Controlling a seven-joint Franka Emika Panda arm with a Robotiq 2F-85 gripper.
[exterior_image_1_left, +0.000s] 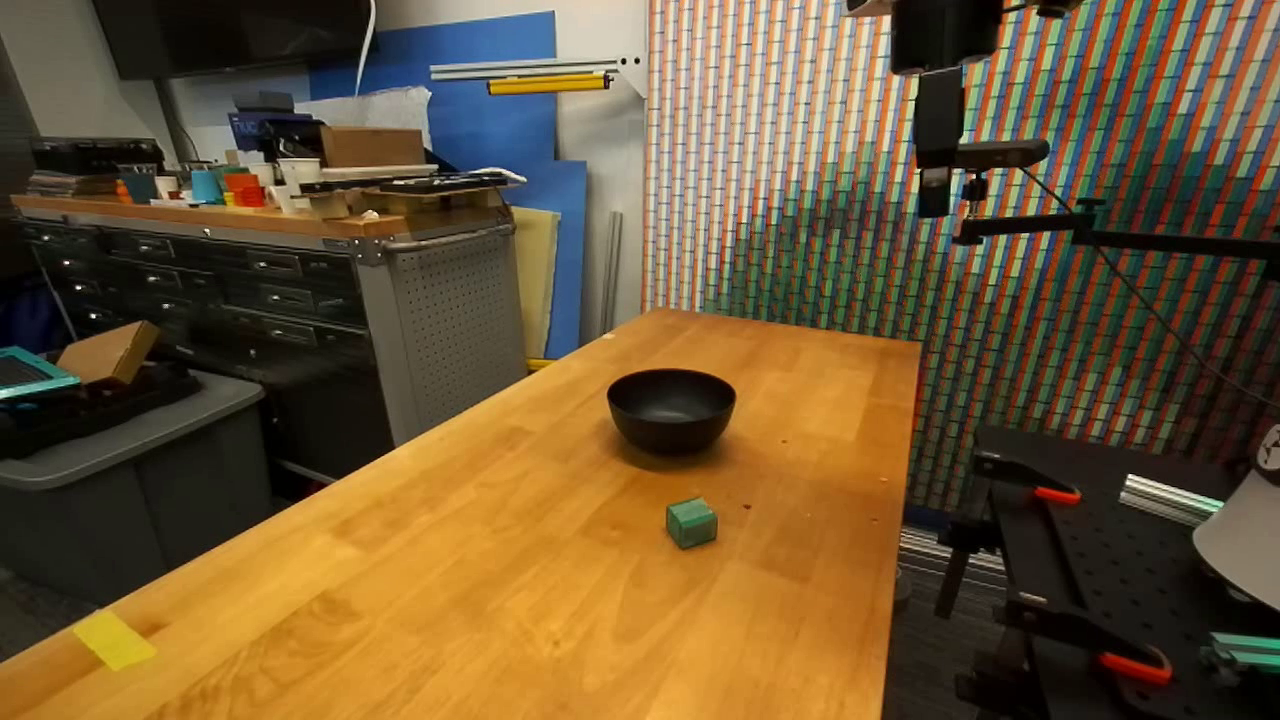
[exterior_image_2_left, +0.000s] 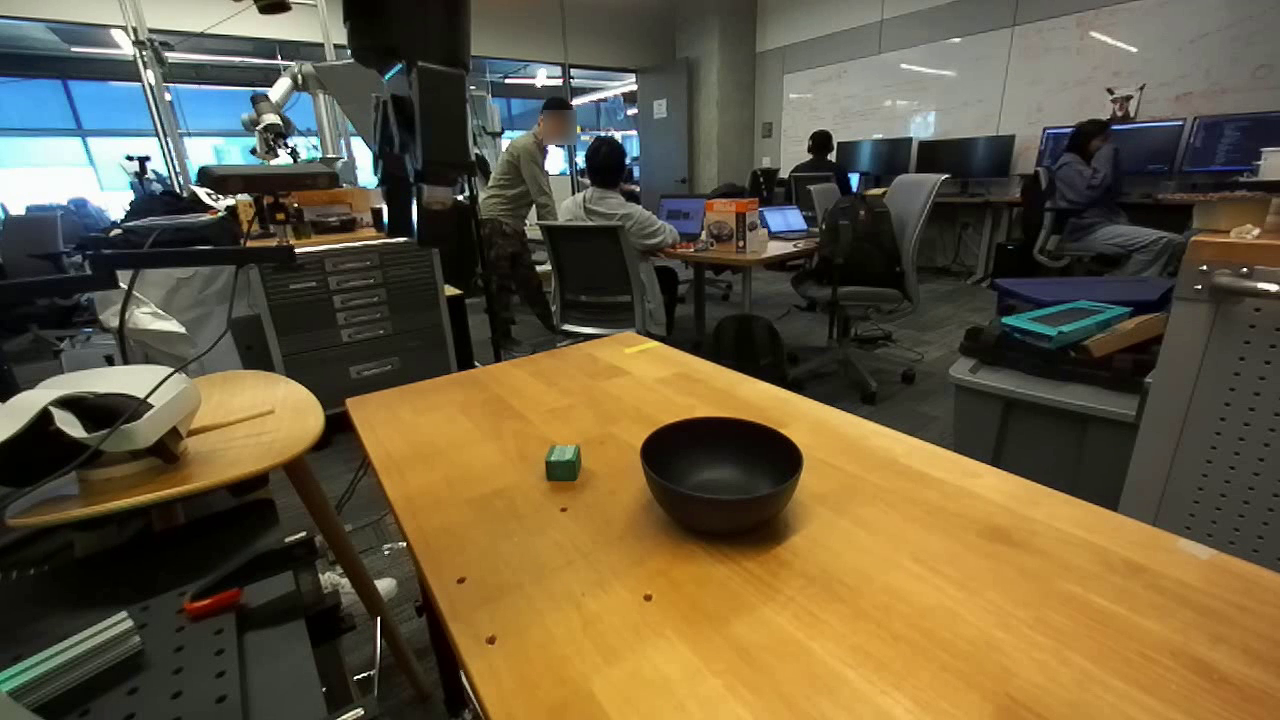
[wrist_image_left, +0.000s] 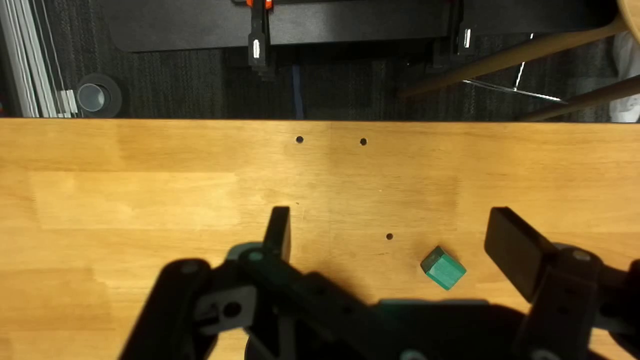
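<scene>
A small green cube (exterior_image_1_left: 692, 523) lies on the wooden table, a short way from a black bowl (exterior_image_1_left: 672, 412). Exterior view 2 shows the bowl (exterior_image_2_left: 721, 475) upright, its visible inside bare, with the cube (exterior_image_2_left: 563, 462) to its left and clear of it. My gripper is high above the table and open, its fingers wide apart with nothing held. Seen from the wrist, the cube (wrist_image_left: 444, 268) is far below, nearer the right finger. Most of the bowl is hidden behind the gripper in that view.
The table (exterior_image_1_left: 504, 552) is otherwise clear apart from a yellow tape strip (exterior_image_1_left: 114, 640) near one edge. A black side stand (exterior_image_1_left: 1116, 552) with clamps stands beyond the table's right edge. A round stool (exterior_image_2_left: 240, 420) carries a white headset.
</scene>
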